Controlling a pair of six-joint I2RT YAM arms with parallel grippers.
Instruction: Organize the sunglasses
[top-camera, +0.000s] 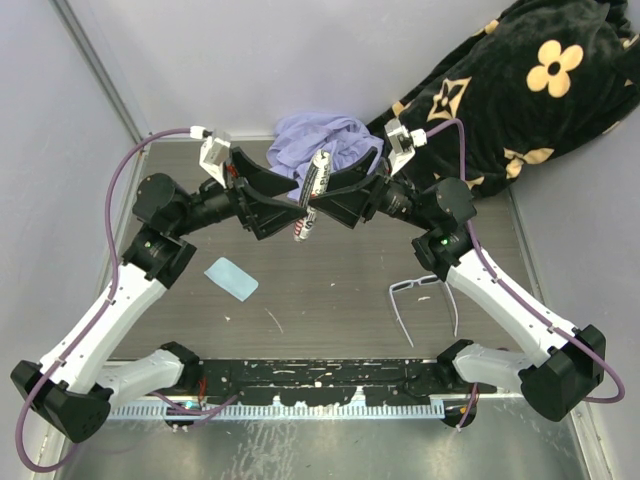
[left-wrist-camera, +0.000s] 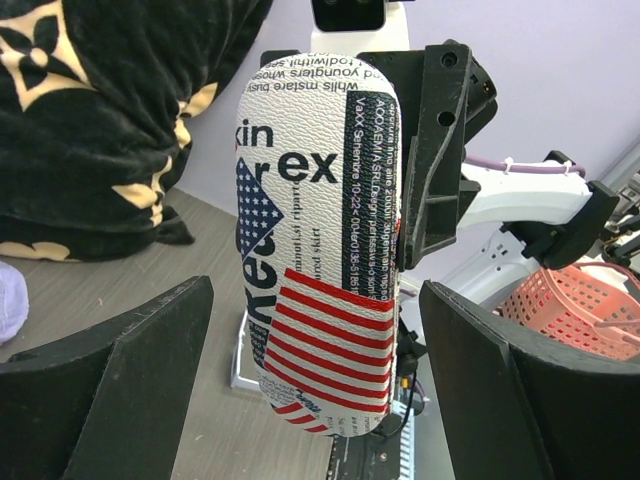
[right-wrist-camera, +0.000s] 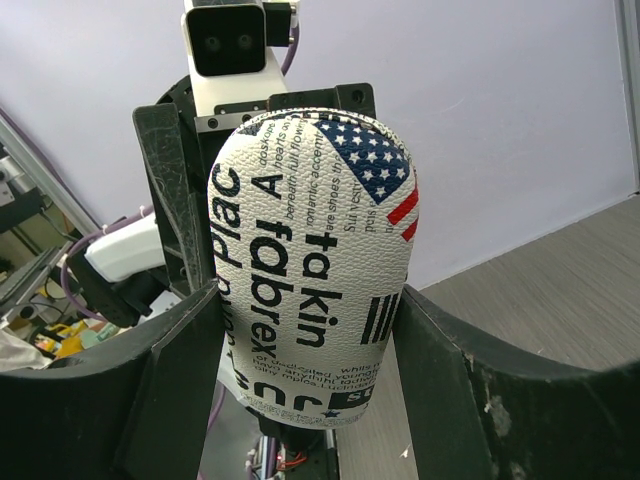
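Observation:
A glasses case (top-camera: 316, 180) printed with text and a flag is held upright in mid-air at the centre, seen broadside in the left wrist view (left-wrist-camera: 318, 240) and right wrist view (right-wrist-camera: 310, 260). My right gripper (top-camera: 331, 200) is shut on it. My left gripper (top-camera: 284, 195) stands open just left of it, its fingers (left-wrist-camera: 110, 390) apart either side of the case in its wrist view. White-framed sunglasses (top-camera: 418, 283) lie on the table at lower right, partly behind the right arm.
A light blue cloth (top-camera: 231, 278) lies on the left of the table (top-camera: 320, 310). A lilac cloth (top-camera: 310, 135) and dark patterned fabric (top-camera: 530, 90) fill the back and back right. The front middle of the table is clear.

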